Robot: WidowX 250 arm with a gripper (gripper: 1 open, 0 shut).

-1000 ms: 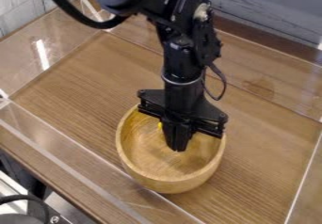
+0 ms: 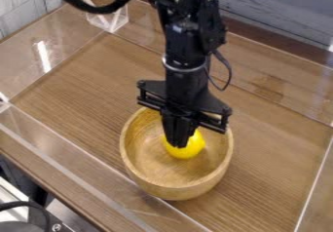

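Note:
My black gripper (image 2: 177, 124) points straight down into the near half of the table, over a round tan bowl (image 2: 177, 179). A yellow object (image 2: 185, 150) sits in the bowl just under my fingertips, partly hidden behind them. The gripper looks shut, with nothing visible between its fingers; whether the tips touch the yellow object I cannot tell.
The wooden table (image 2: 78, 80) is clear around the bowl to the left, right and back. A clear plastic item lies at the top left edge, and black cables run at the lower left beyond the table's edge.
My gripper has lifted slightly, and the yellow object, mostly hidden earlier, now shows in the bowl below the fingers.

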